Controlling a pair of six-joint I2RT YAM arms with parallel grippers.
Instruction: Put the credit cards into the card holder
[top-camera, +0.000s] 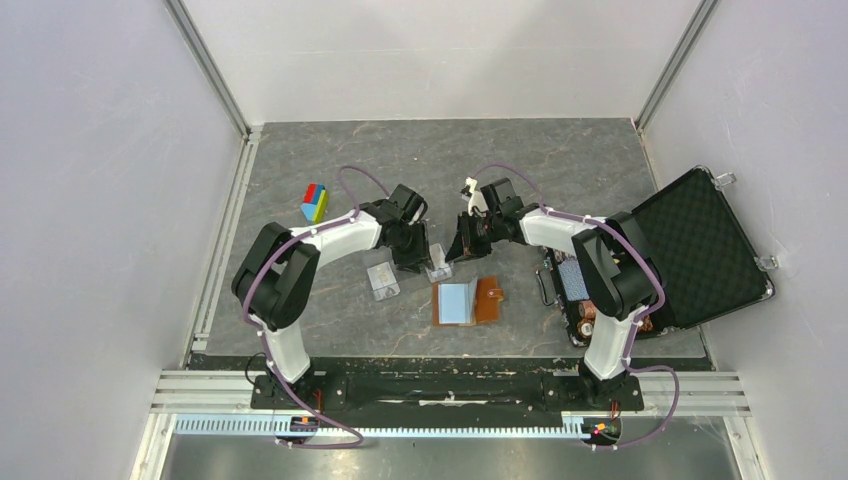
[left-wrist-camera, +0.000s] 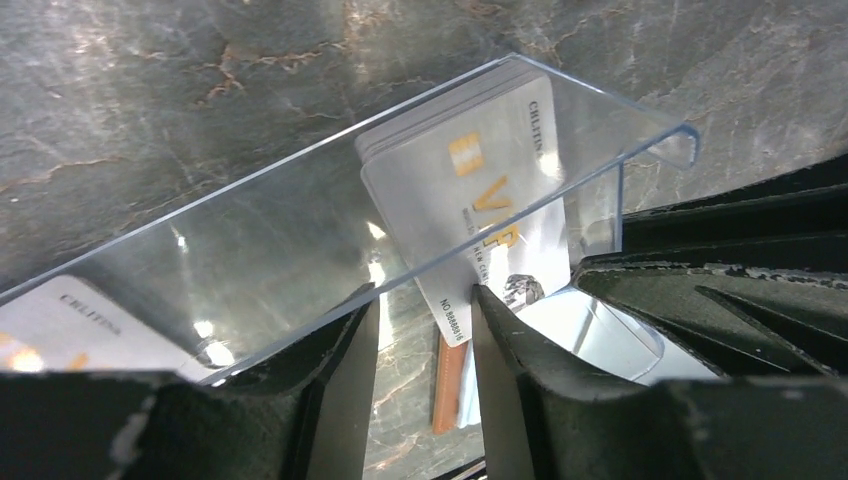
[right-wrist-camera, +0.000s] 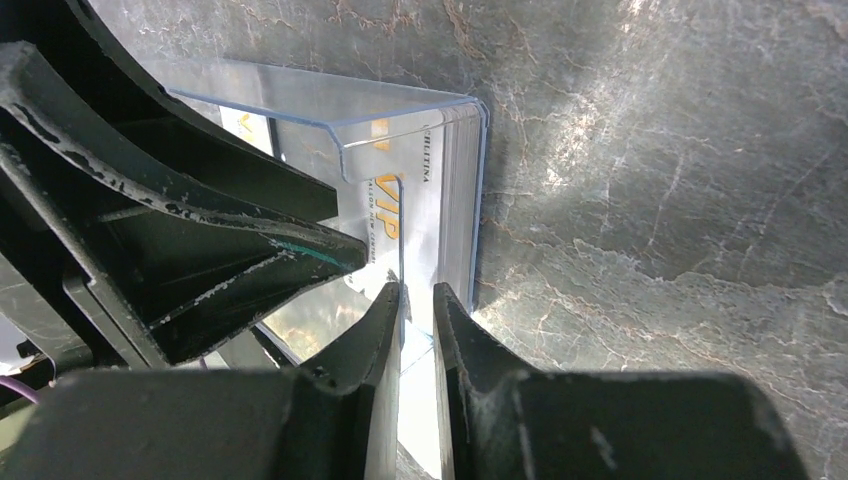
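Note:
A clear plastic box (top-camera: 383, 281) stretches between my arms, with a white VIP card stack (left-wrist-camera: 480, 190) at its right end and another card (left-wrist-camera: 80, 325) at its left. Over the box, my left gripper is partly open; the stack's lower corner shows between its fingers, but whether they touch the cards is unclear. My right gripper is shut on the box's clear wall at its right end, beside the same stack. In the top view, the brown card holder (top-camera: 487, 300) lies open just in front, light-blue sleeves showing.
The open black case (top-camera: 700, 250) stands at the right under the right arm. A coloured block (top-camera: 314, 203) sits at the back left. Both grippers are close together over the box. The back of the table is otherwise clear.

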